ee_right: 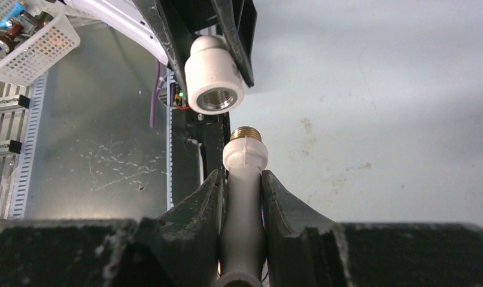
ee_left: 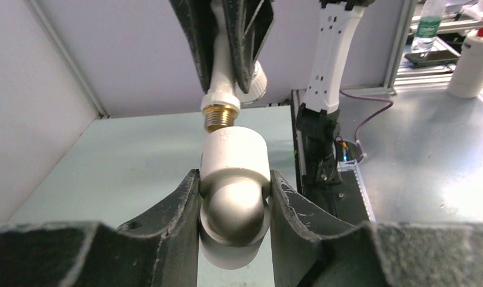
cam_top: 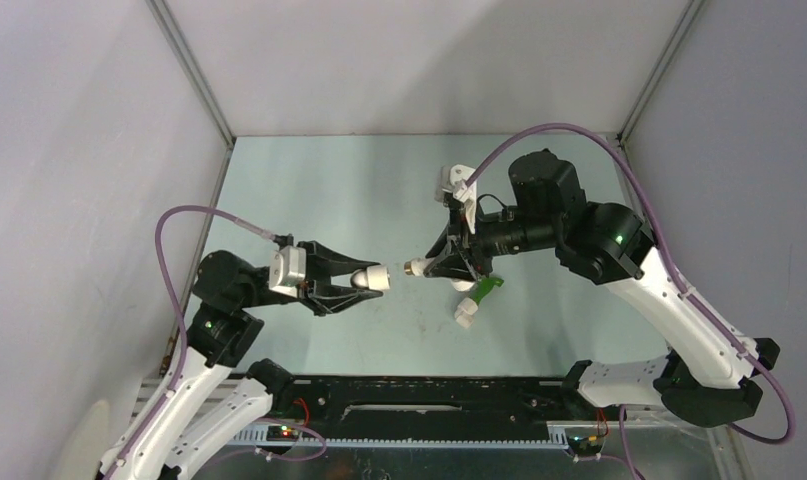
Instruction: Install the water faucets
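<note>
My left gripper (cam_top: 370, 277) is shut on a white pipe fitting (cam_top: 379, 277). In the right wrist view the open threaded mouth of the fitting (ee_right: 213, 84) faces the other arm. My right gripper (cam_top: 436, 262) has its fingers against both sides of a white faucet (ee_right: 245, 160), and its brass threaded end (cam_top: 410, 268) sticks out toward the fitting. A small gap separates the two parts in the top view. The left wrist view has the brass thread (ee_left: 219, 116) just behind the rim of the fitting.
On the pale table (cam_top: 359, 345) below the right gripper lies a green and white piece (cam_top: 466, 313). Elsewhere the tabletop is clear. A white basket (ee_right: 47, 51) of parts appears in the right wrist view, and a white bottle (ee_left: 471, 66) stands far off in the left wrist view.
</note>
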